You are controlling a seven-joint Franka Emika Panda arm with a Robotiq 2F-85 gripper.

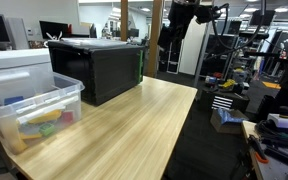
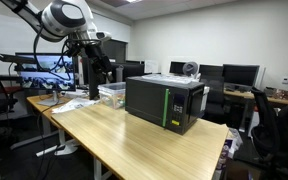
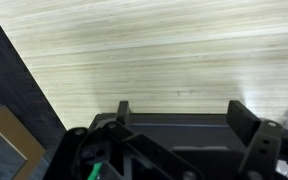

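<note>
High above the table, my gripper stands open in the wrist view, its two dark fingers [image 3: 123,112] wide apart with only bare tabletop and a dark edge visible between them. A black microwave-like box [image 1: 99,72] with a green strip rests on the wooden table [image 1: 124,130]. Its dark edge [image 3: 174,119] runs along the bottom of the wrist view, partly hidden by the gripper. In the second exterior view the same box [image 2: 162,102] is to the right of the raised arm [image 2: 76,30]. Nothing shows held.
A clear plastic bin [image 1: 36,108] with colourful items stands beside the black box; the bin [image 2: 113,95] also shows behind the table's left part in the second exterior view. The front tabletop is bare. Chairs and monitors stand around the table.
</note>
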